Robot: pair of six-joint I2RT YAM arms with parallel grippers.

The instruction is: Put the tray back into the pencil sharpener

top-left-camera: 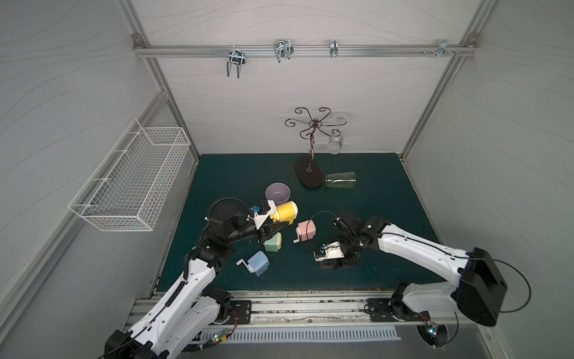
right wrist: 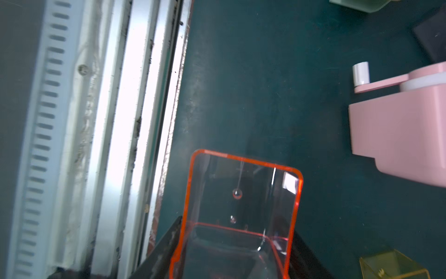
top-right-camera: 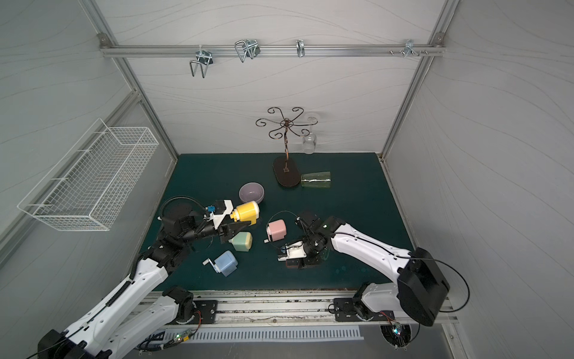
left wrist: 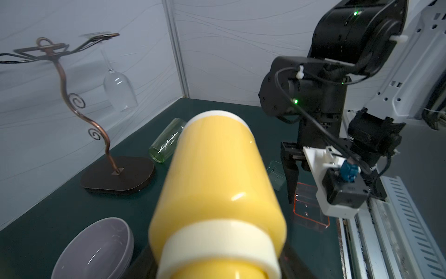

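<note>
The yellow pencil sharpener (top-left-camera: 284, 212) is held up over the table, with my left gripper (top-left-camera: 277, 216) shut on it. In the left wrist view its yellow body (left wrist: 216, 172) fills the middle and hides the fingertips. My right gripper is low near the table's front edge, shut on a clear tray with an orange rim (right wrist: 246, 161). This tray (left wrist: 309, 207) is well apart from the yellow sharpener. Another clear tray, yellow-edged (right wrist: 395, 265), rests on the table near the right gripper.
Pink (top-left-camera: 305, 231), green (top-left-camera: 273, 241) and blue (top-left-camera: 257, 263) sharpeners stand between and in front of the arms. Behind are a purple bowl (top-left-camera: 277, 192), a wire stand (top-left-camera: 309, 172) and a green glass (top-left-camera: 340, 180) lying down. The table's right rear is clear.
</note>
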